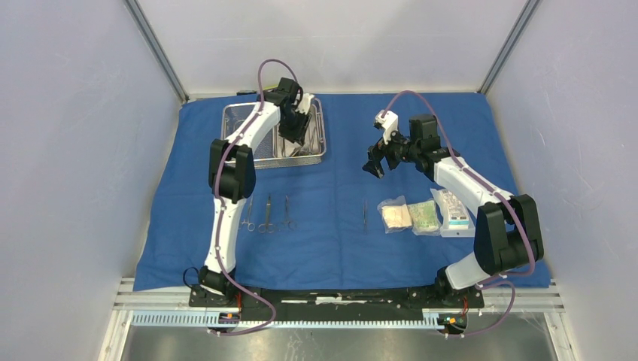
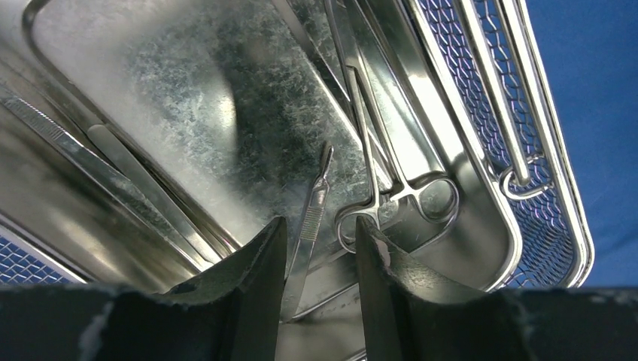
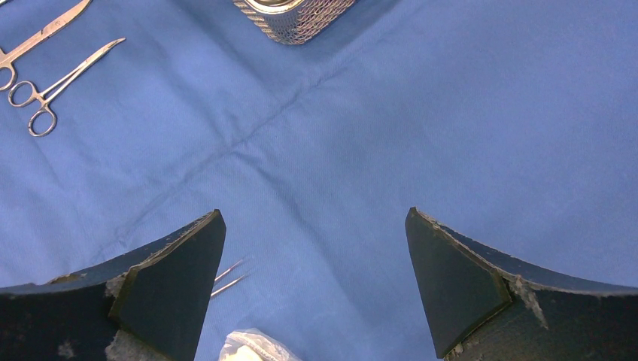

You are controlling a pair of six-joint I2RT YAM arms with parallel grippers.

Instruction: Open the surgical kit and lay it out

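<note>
My left gripper is open over the steel tray (image 2: 173, 68), which sits inside the wire basket (image 1: 248, 162). A scalpel handle (image 2: 313, 218) lies in the tray, seen between the fingertips and not gripped; its lower end is close to the left finger. Beside the right finger rests a pair of scissors. Tweezers (image 2: 105, 173) and other flat instruments lie along the tray's left side. Over bare cloth, right of the basket, my right gripper stands wide open and empty.
On the blue cloth (image 1: 316, 256) lie scissors (image 1: 267, 214), clamps, thin tweezers (image 1: 365, 214), a cream gauze pack (image 1: 395, 215), a green pack (image 1: 424, 217) and a white box (image 1: 454, 214). Cloth between the scissors and tweezers is free.
</note>
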